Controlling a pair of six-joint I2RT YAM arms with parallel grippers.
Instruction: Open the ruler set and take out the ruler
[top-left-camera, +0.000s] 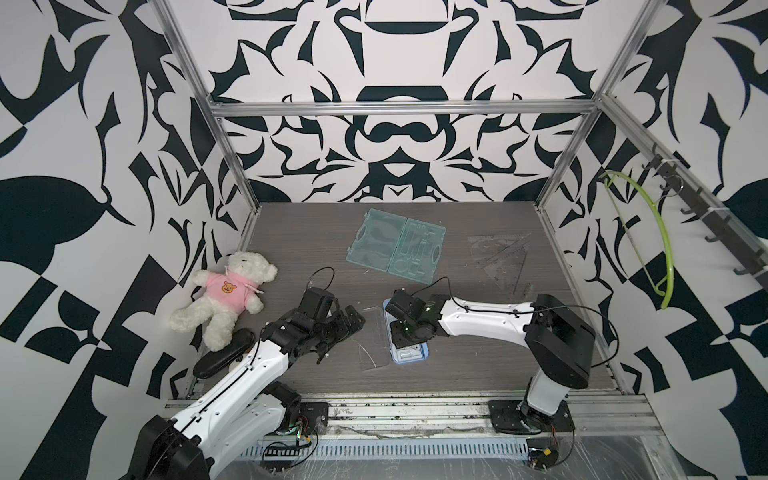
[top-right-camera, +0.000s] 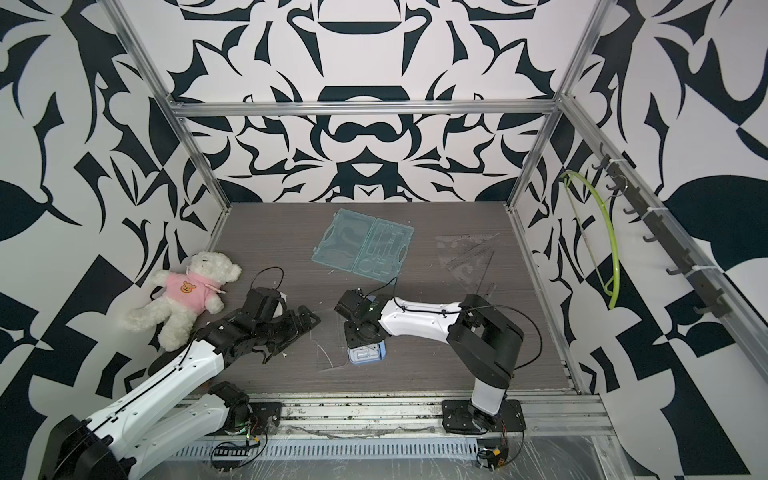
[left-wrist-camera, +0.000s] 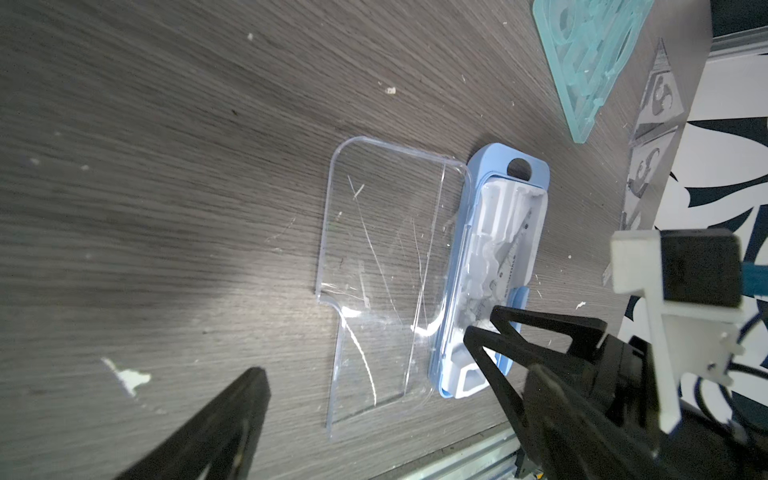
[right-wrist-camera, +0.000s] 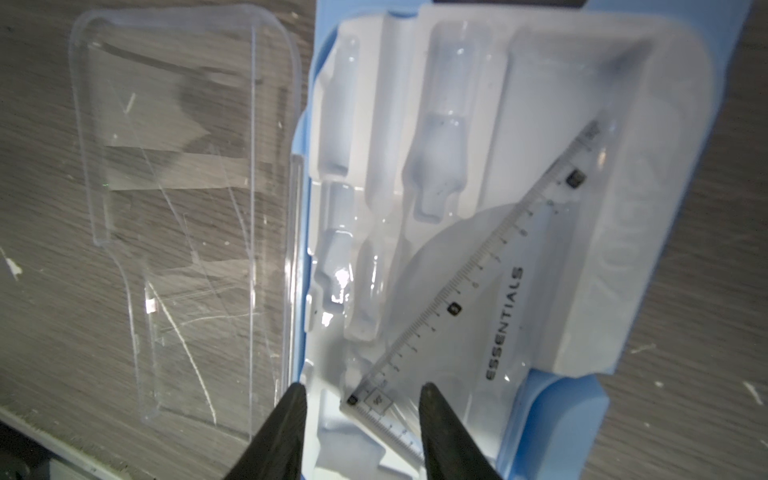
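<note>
The blue ruler set case (left-wrist-camera: 520, 164) lies with its clear lid (left-wrist-camera: 376, 240) folded flat to its left. In the right wrist view, a white tray (right-wrist-camera: 600, 240) holds a clear set square (right-wrist-camera: 480, 260) lying diagonally, with its two marked edges meeting near the bottom. My right gripper stands open over the tray's lower part, nothing between its fingers; in both top views it covers much of the case. My left gripper hangs open above the table left of the lid, empty.
A teal open case (top-left-camera: 376, 236) lies at the back centre, clear set squares (top-left-camera: 500, 256) at the back right. A white teddy bear (top-left-camera: 228, 296) in pink lies at the left beside a black oblong object (top-left-camera: 216, 360).
</note>
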